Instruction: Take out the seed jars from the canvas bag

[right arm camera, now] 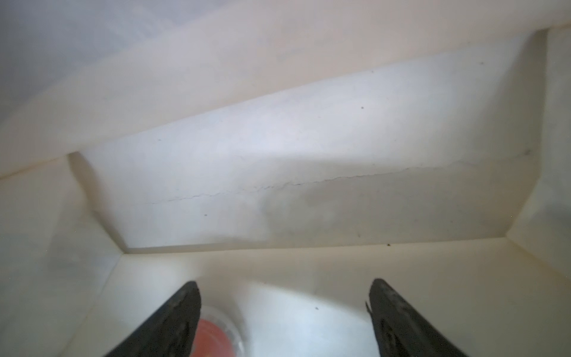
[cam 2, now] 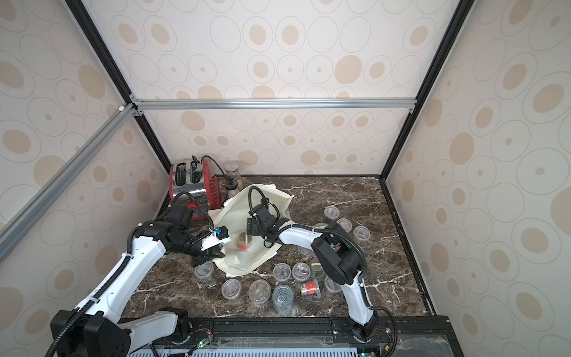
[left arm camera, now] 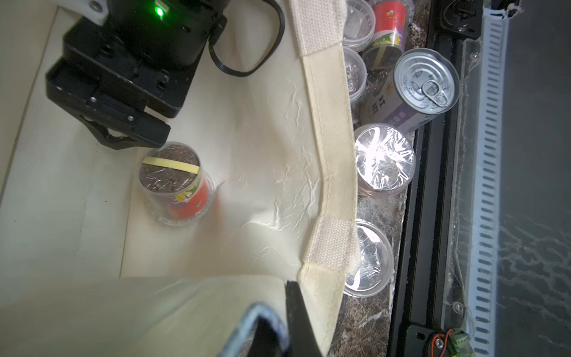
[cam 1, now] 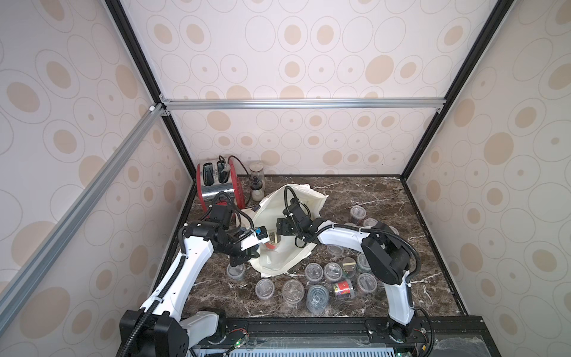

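The cream canvas bag lies open mid-counter. Inside stands a seed jar with a red label and a yellow strip across its top. My right gripper is in the bag, open, just beside and above that jar, whose red part shows at its lower left in the right wrist view. My left gripper is at the bag's left edge; it is shut, its tips largely hidden behind bag fabric in the left wrist view.
Several clear jars stand front and right of the bag, with a can. A red toaster and a glass container are behind left. The back-right counter is partly clear.
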